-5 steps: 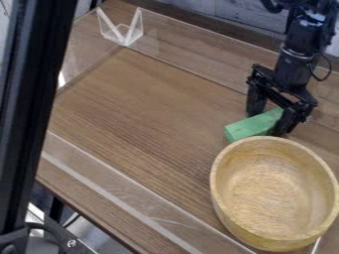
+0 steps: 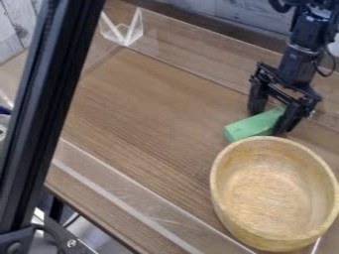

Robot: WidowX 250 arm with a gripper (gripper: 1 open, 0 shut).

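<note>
The black gripper (image 2: 281, 105) reaches down from the upper right onto a green block (image 2: 249, 126), which lies on the wooden table just behind a tan bowl (image 2: 272, 193). Its fingers are open around the upper right part of the block, which they partly hide; whether they touch it is unclear.
The large bowl fills the lower right. The middle and left of the tabletop (image 2: 139, 119) are clear. A clear, V-shaped plastic piece (image 2: 122, 30) stands at the top left, and a dark frame edge runs down the left side.
The green block and bowl look to be in about the same places as a second ago.
</note>
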